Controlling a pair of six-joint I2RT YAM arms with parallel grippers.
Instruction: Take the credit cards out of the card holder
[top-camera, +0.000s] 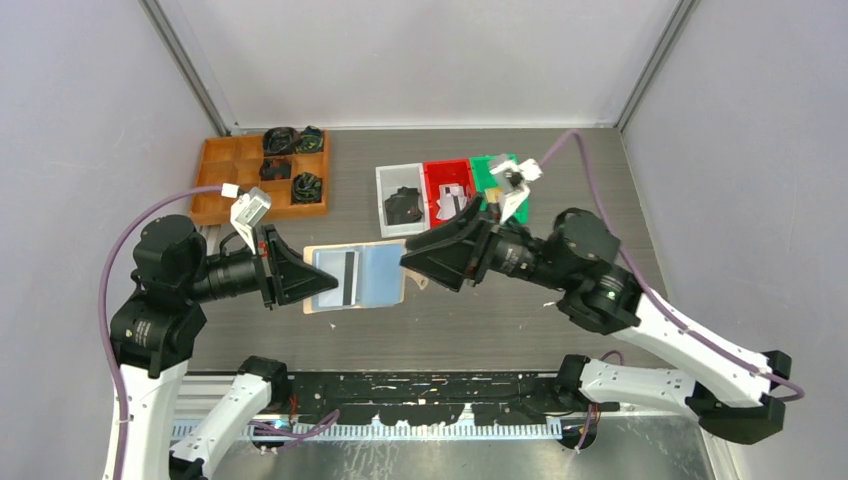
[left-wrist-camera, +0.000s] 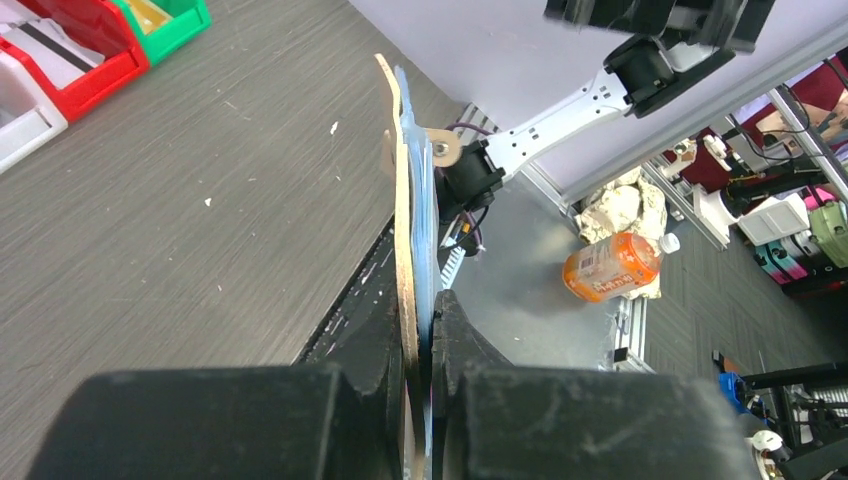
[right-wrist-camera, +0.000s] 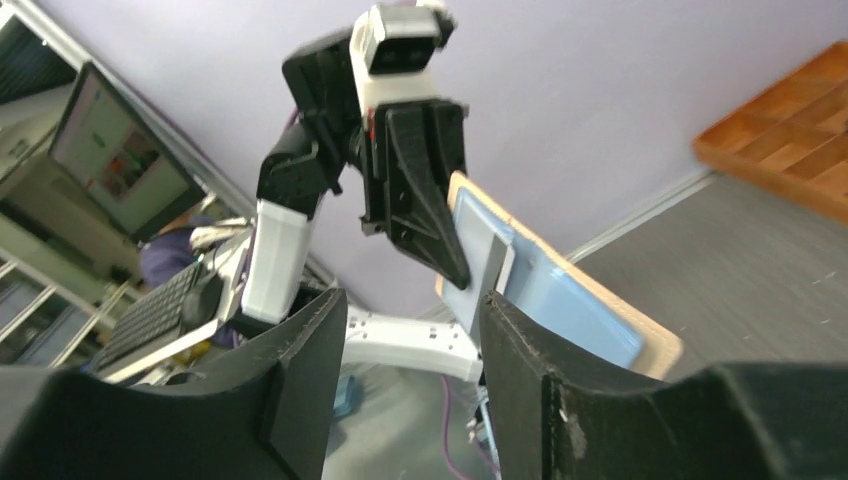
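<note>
The card holder (top-camera: 382, 272), tan outside with pale blue sleeves, hangs spread above the table. My left gripper (top-camera: 333, 284) is shut on its left end; in the left wrist view the holder (left-wrist-camera: 405, 200) stands edge-on between the fingers. A white card with a dark stripe (top-camera: 350, 278) shows in a sleeve near that gripper. My right gripper (top-camera: 406, 258) is at the holder's right edge in the top view. In the right wrist view its fingers (right-wrist-camera: 310, 370) stand apart with nothing between them, and the holder (right-wrist-camera: 575, 290) lies beyond them.
Behind the holder stand a white bin (top-camera: 390, 177) with a dark item, a red bin (top-camera: 446, 168) holding white cards, and a green bin (top-camera: 481, 172), partly hidden by the right arm. An orange divided tray (top-camera: 217, 178) sits back left. The table front is clear.
</note>
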